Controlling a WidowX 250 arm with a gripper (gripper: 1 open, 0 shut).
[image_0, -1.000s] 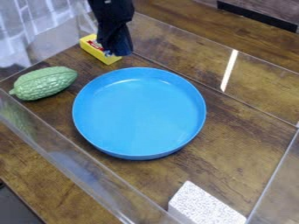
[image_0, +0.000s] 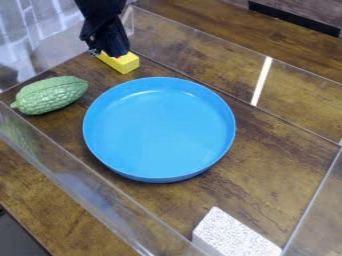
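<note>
My black gripper (image_0: 110, 45) is at the top left, over a small yellow block (image_0: 120, 62) on the wooden table, partly covering it; its fingers look shut, with nothing visible between them. A large blue round plate (image_0: 159, 130) lies in the middle. A green bitter-melon-like vegetable (image_0: 51, 94) lies left of the plate.
A white speckled block (image_0: 235, 234) sits at the bottom right. Clear plastic walls edge the work area on the left and right. Bare wood (image_0: 261, 140) shows right of the plate.
My gripper has moved left, from the right end of the yellow block to above it, shifting a little upward in view. The plate and vegetable have not moved.
</note>
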